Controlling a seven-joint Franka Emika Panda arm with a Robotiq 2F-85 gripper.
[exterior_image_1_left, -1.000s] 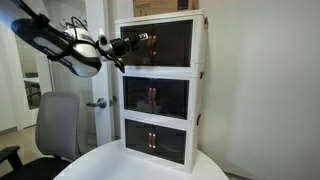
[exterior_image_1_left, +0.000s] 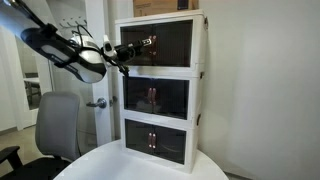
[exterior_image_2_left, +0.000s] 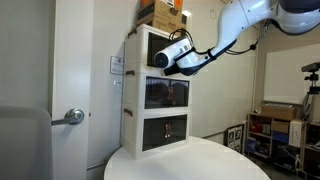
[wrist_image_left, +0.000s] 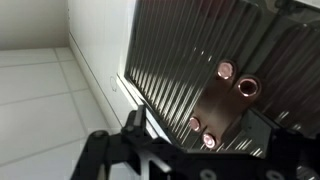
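Observation:
A white cabinet (exterior_image_1_left: 200, 100) with three tiers of dark doors stands on a round white table (exterior_image_2_left: 205, 158). Each tier has a pair of brown handles, and my gripper (exterior_image_1_left: 136, 57) is in front of the top tier's doors (exterior_image_1_left: 172, 44). From the other side, the arm (exterior_image_2_left: 210, 55) reaches in to that same tier. In the wrist view, two brown handles (wrist_image_left: 238, 98) with round metal screws lie close ahead of my open gripper. Nothing shows gripped between the fingers. Whether a fingertip touches a handle I cannot tell.
Cardboard boxes (exterior_image_2_left: 160, 16) rest on top of the cabinet. A grey chair (exterior_image_1_left: 57, 125) stands at the table's left, near a door with a metal handle (exterior_image_1_left: 97, 103). The tabletop in front of the cabinet is bare.
Over the last second the arm has shifted slightly to the right and a little lower, with the gripper staying at the top doors. The cabinet doors look unchanged.

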